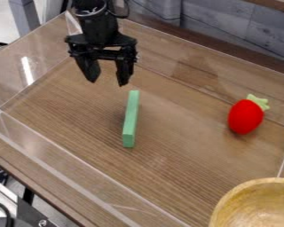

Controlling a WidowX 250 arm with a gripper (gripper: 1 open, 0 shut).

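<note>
My black gripper (102, 67) hangs over the upper left of the wooden table, open, with nothing visible between its fingers. Below and right of it lies a long green bar (130, 119), set nearly upright in the view. A red strawberry-like object (245, 116) with a pale green top lies on the right side.
A yellow bowl (261, 208) is cut off at the bottom right corner. The wooden table (192, 168) is bare on the left. Its edge and dark cables show at the left.
</note>
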